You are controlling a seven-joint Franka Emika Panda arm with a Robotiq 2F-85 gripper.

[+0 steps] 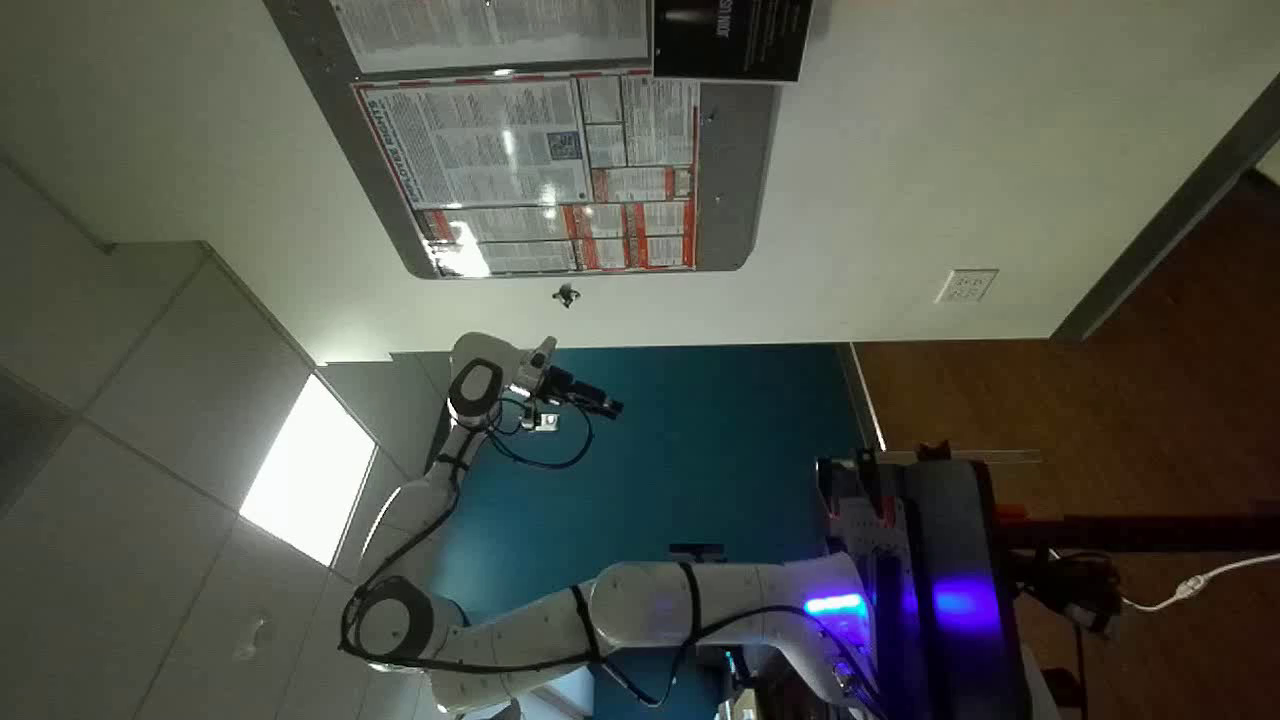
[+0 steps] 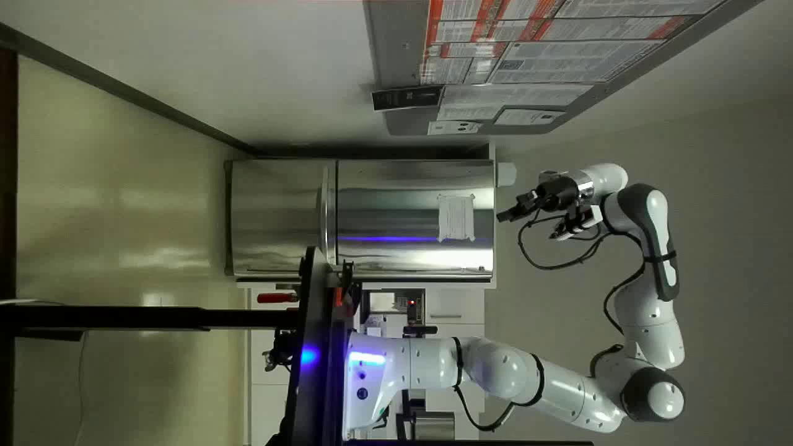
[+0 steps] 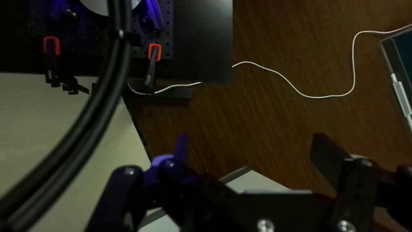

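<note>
My gripper is open in the wrist view, its two dark fingers wide apart with only floor showing far below between them. Nothing is held. Exterior view 1, turned on its side, has the gripper (image 1: 615,407) at the end of the raised arm, clear of any surface. The same black gripper (image 2: 505,216) hangs in free air in exterior view 2, which is also turned sideways. No object touches the fingers.
The arm's base stands on a black table (image 3: 204,38) with orange-handled clamps (image 3: 154,52). A white cable (image 3: 324,96) runs over the brown floor. Exterior view 2 has a steel fridge (image 2: 282,215) in the background. Black cables (image 3: 96,108) cross the wrist view.
</note>
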